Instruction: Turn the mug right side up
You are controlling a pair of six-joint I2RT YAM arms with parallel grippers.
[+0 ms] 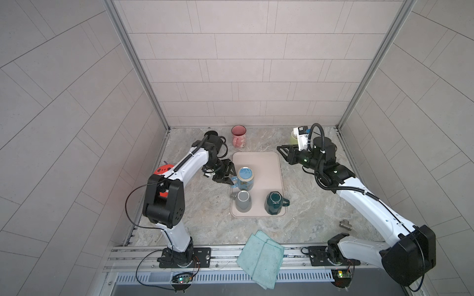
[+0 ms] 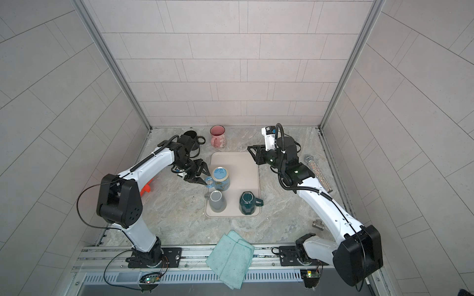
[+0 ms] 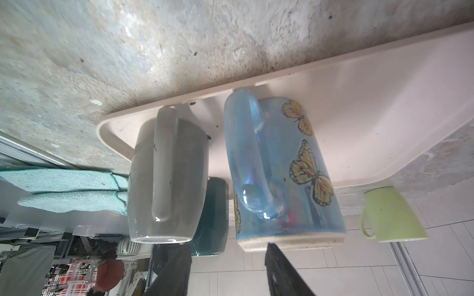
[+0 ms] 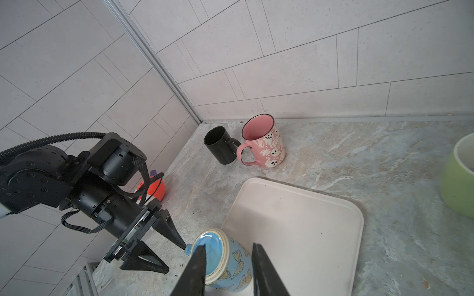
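Note:
Three mugs stand bottom up on the pink tray point(image 1: 256, 162): a blue butterfly mug point(image 3: 296, 207) with its handle toward my left gripper, a grey mug point(image 3: 187, 187) and a dark teal mug point(image 1: 274, 203). My left gripper is open just beside the blue mug, near its bottom and handle, nothing between its fingers. My right gripper hangs open and empty above the right side of the tray, apart from the mugs.
A pink mug point(image 4: 266, 148) and a black mug point(image 4: 219, 145) are at the back; a green mug point(image 4: 458, 182) is at the right. An orange object point(image 4: 157, 190) lies left, a cloth point(image 1: 259, 259) at the front edge. The tray's back part is bare.

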